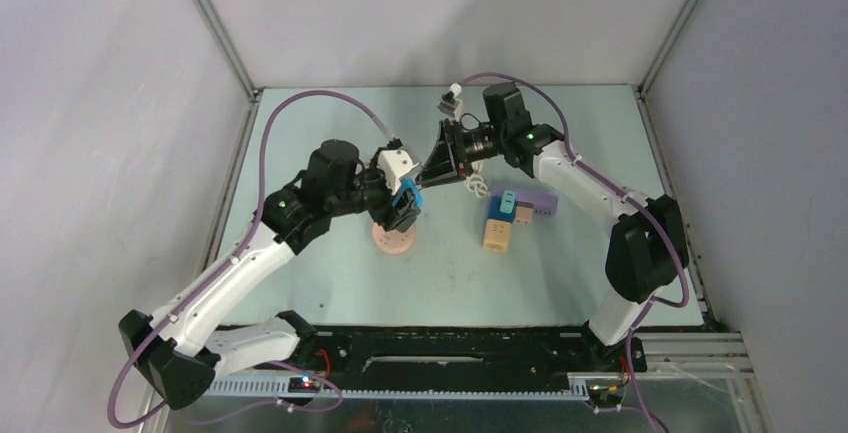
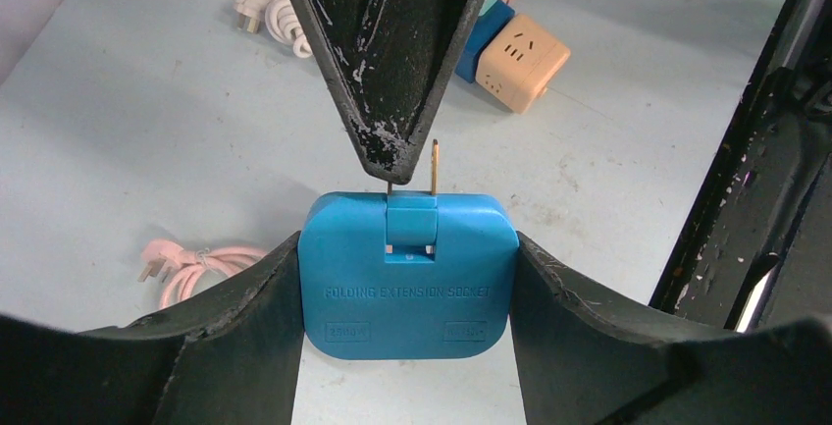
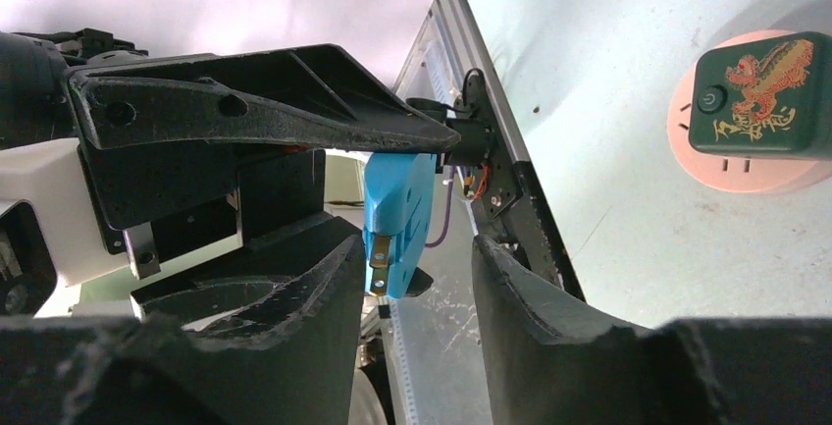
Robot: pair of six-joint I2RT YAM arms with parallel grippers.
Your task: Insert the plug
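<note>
In the left wrist view, a blue folding extension socket (image 2: 407, 302) is held upright between the fingers of my left gripper, its metal prongs pointing up. A black finger of my right gripper hangs just above it, by the prongs. In the right wrist view my right gripper is part open beside the same blue socket (image 3: 392, 204), whose prongs face its fingers. A green plug adapter (image 3: 751, 96) sits on a round pink power strip (image 3: 718, 172). The top view shows both grippers meeting over the table's middle.
Right of centre lie a purple strip (image 1: 540, 203) and an orange adapter (image 1: 496, 238) with several small blocks. A white coiled cable (image 2: 289, 27) and a pink coiled cable (image 2: 216, 260) lie on the table. The front and right of the table are mostly clear.
</note>
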